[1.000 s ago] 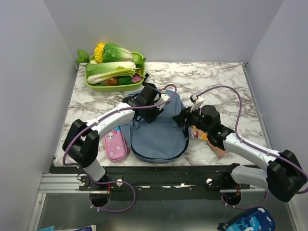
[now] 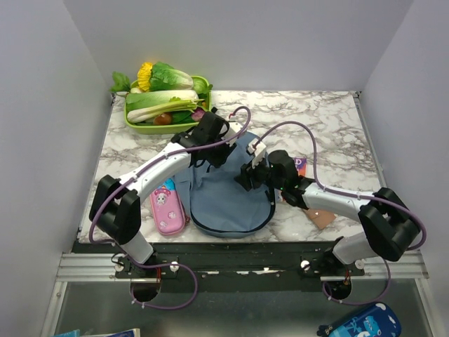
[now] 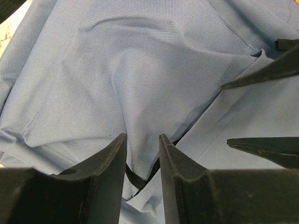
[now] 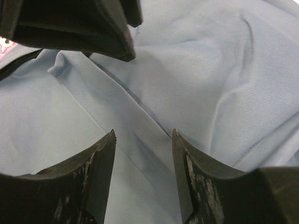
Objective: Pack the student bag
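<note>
The blue-grey fabric bag [image 2: 224,203] lies flat on the marble counter with folds across its upper part, seen closely in both wrist views [image 3: 140,84] [image 4: 70,121]. My left gripper [image 2: 216,156] hangs over its upper left, fingers apart above a fold with a dark edge [image 3: 143,149]. My right gripper [image 2: 247,175] is over the bag's right middle, fingers apart above the fabric [image 4: 142,135]. Neither visibly holds fabric; the two grippers are close together. A pink pencil case [image 2: 168,209] lies left of the bag.
A green basket of vegetables [image 2: 165,126] stands at the back left. Colourful items and a brown board [image 2: 320,217] lie right of the bag, partly under the right arm. A blue case [image 2: 363,324] is below the counter. The back right counter is clear.
My right gripper has moved left over the bag, toward the left one. My left gripper has shifted slightly up and left.
</note>
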